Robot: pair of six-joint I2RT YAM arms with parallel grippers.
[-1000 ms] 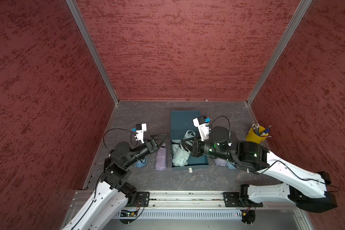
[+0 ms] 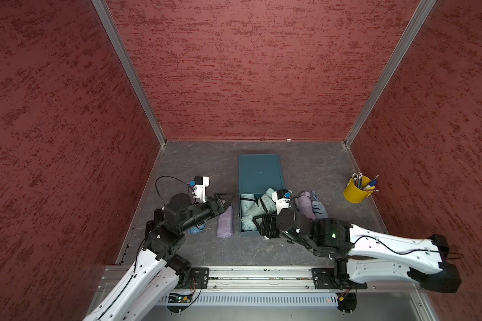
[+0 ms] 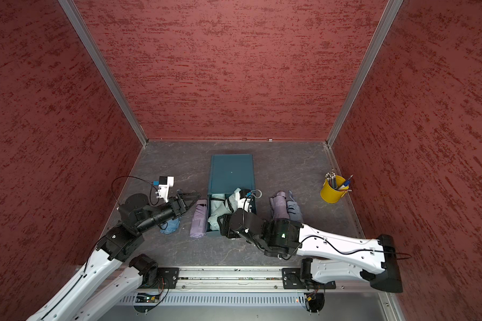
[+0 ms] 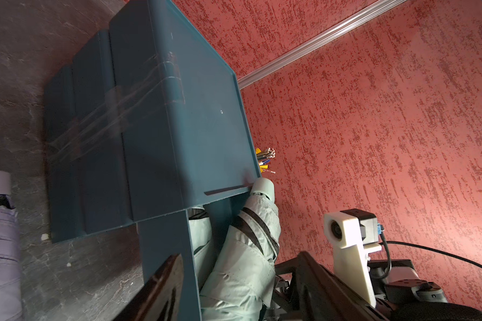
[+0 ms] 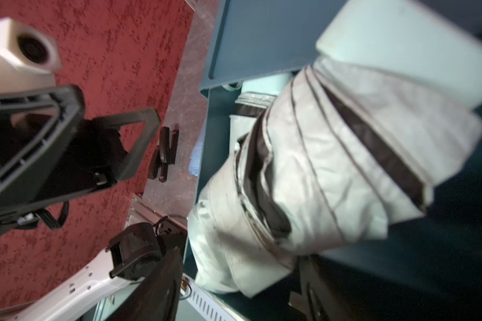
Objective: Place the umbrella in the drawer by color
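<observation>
A teal drawer box (image 2: 259, 174) sits mid-table, holding pale mint umbrellas (image 4: 235, 262) with black straps, one lying diagonally over another. My right gripper hangs low over the box's front, open, its fingertips by the umbrella's folded cloth. My left gripper stands open just left of and above the box, facing it. A lilac umbrella (image 2: 225, 222) lies left of the box; a second lilac one (image 3: 279, 206) and a grey-blue one (image 3: 294, 208) lie to the right. A blue item (image 3: 169, 226) is partly hidden under my left arm.
A yellow cup (image 2: 354, 192) of pens stands at the back right. Bare table (image 2: 198, 157) lies behind and left of the box. Red walls enclose the workspace on three sides.
My right arm has moved lower and nearer the front, uncovering the umbrellas on the right. The mint umbrella in the box appears shifted rightward. The left arm has moved slightly.
</observation>
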